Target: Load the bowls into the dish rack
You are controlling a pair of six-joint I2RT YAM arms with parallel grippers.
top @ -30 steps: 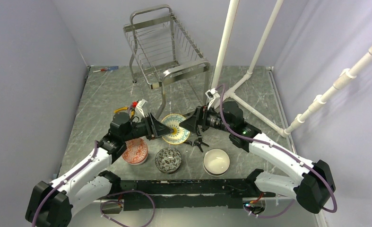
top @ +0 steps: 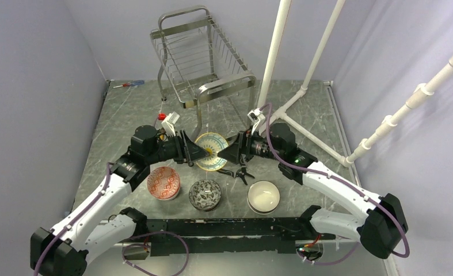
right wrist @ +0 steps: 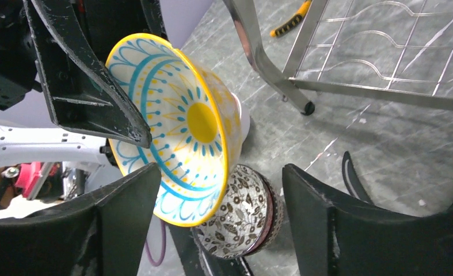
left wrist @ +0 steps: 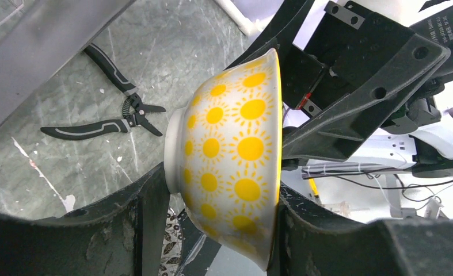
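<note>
A yellow-patterned bowl (top: 212, 144) is held on edge above the floor between both grippers. My left gripper (top: 202, 152) is shut on it, its fingers either side of the bowl in the left wrist view (left wrist: 229, 144). My right gripper (top: 224, 154) faces the bowl, open, with the bowl's rim (right wrist: 224, 149) near its fingertips. Below lie a red-patterned bowl (top: 163, 183), a black-and-white bowl (top: 205, 194) and a cream bowl (top: 263, 196). The steel dish rack (top: 181, 32) stands behind, with no bowls in it.
Black pruning shears (left wrist: 83, 131) lie under the held bowl. White pipes (top: 302, 132) stand at the right. A screwdriver (top: 133, 83) lies at the back left. The left floor is fairly clear.
My left gripper and the bowl have moved slightly toward the back of the work area. The right gripper has shifted only slightly.
</note>
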